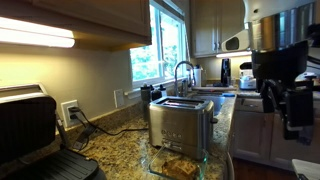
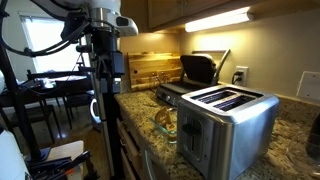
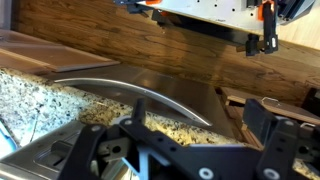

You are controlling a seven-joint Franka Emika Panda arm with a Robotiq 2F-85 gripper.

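Note:
A silver toaster [image 1: 180,125] stands on the granite counter, its slots facing up; the second exterior view shows the same toaster [image 2: 228,135] close up. Slices of toast or bread [image 1: 180,167] lie in a clear glass dish in front of it. My gripper [image 1: 292,112] hangs at the right of the first exterior view, off the counter's front side and apart from the toaster. In the wrist view the gripper is open, its dark fingers [image 3: 130,128] wide apart. Between them show the floor, the counter edge and a metal front with a curved handle.
A dark open grill [image 1: 40,135] sits on the counter's left, its cord running to a wall outlet [image 1: 71,112]. A faucet [image 1: 183,70] rises farther back. Cabinet fronts [image 2: 150,150] drop below the counter edge. Wooden floor [image 3: 190,65] lies beneath the gripper.

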